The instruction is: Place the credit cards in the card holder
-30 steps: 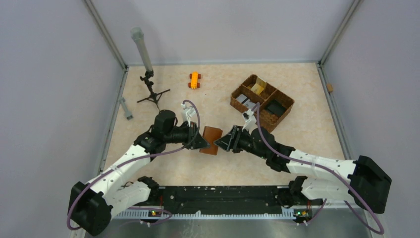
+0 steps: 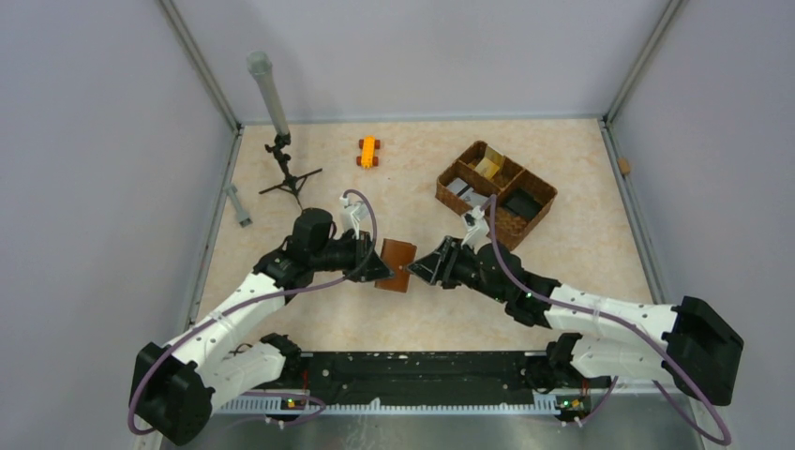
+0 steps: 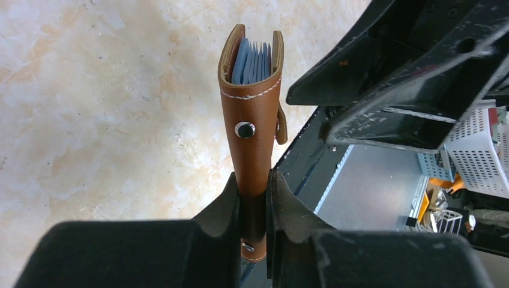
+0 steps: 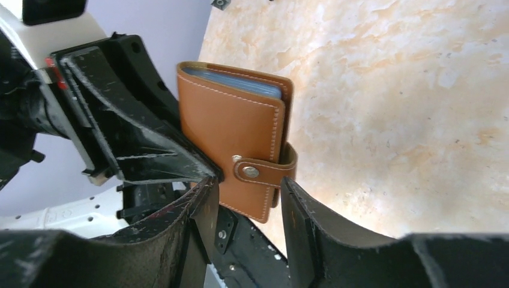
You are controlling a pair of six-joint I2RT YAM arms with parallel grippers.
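Note:
A brown leather card holder with a snap strap is held upright above the table. My left gripper is shut on it; blue card sleeves show in its open edge. My right gripper faces the strap side, its fingertips apart in its own view, with the strap just beyond or between them; whether it grips the strap is unclear. In the left wrist view that gripper sits close to the holder's right side. No loose credit card can be made out for certain.
A divided wicker basket with assorted items stands back right. An orange toy car lies at the back middle, and a black tripod stands back left. The front middle table is clear around the arms.
The holder and the left gripper have shifted slightly left since a second ago.

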